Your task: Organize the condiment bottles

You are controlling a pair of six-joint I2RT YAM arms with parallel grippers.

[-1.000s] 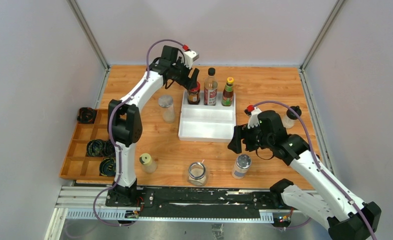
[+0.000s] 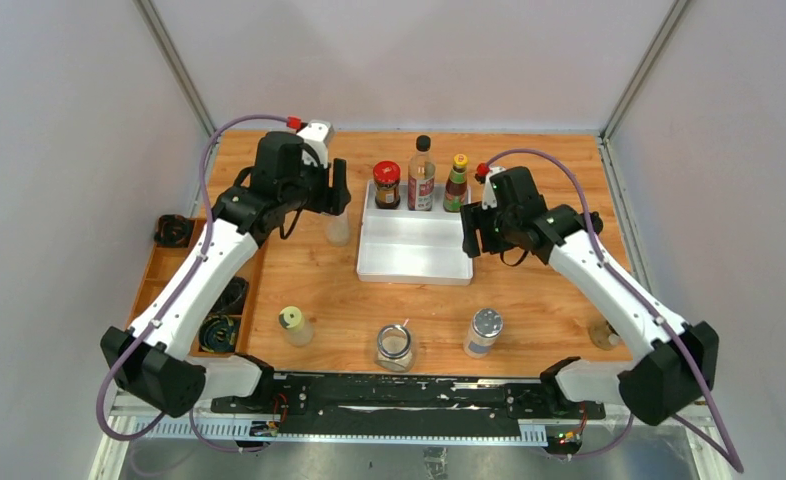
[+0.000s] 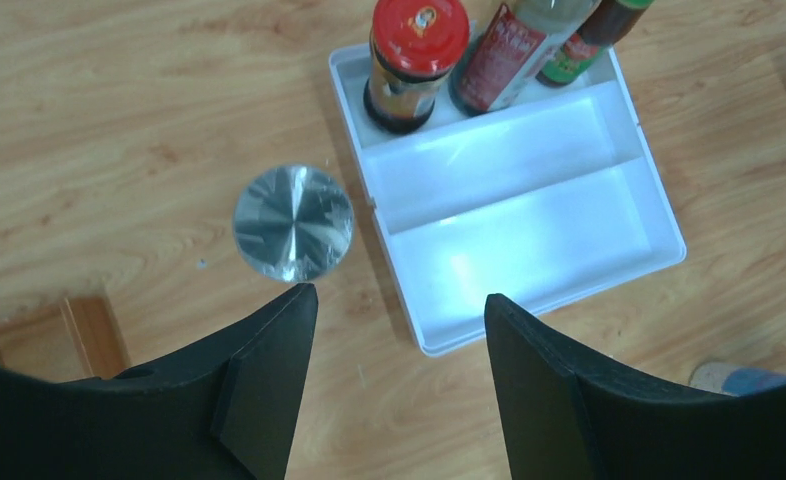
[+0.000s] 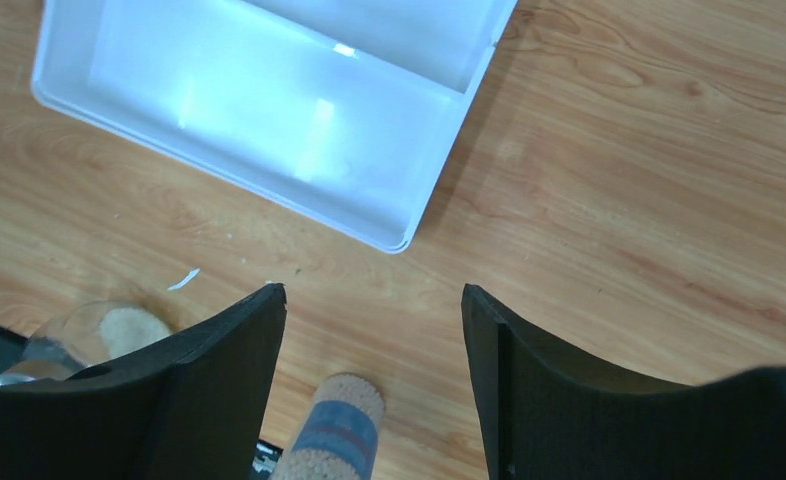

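A white tray (image 2: pixel 415 262) with stepped rows stands mid-table. Its back row holds a red-capped jar (image 2: pixel 387 186), a clear red-labelled bottle (image 2: pixel 421 180) and a yellow-capped bottle (image 2: pixel 456 184). Left of the tray, my left gripper is open and empty above the table, close to a silver-capped shaker (image 3: pixel 293 222). My right gripper, also open and empty, hangs by the tray's right side. Toward the front stand a yellow-lidded bottle (image 2: pixel 295 326), a glass jar with a metal ring (image 2: pixel 395 348) and a blue-banded shaker (image 2: pixel 483 333).
A wooden compartment box (image 2: pixel 159 277) with black coils lies at the left edge, partly under my left arm. Another bottle (image 2: pixel 604 335) is at the front right, partly hidden by my right arm. The tray's middle and front rows are empty.
My left gripper has drawn back from the red-capped jar, leftward and toward the front, over the silver-capped shaker. The right gripper has moved back, away from the blue-banded shaker.
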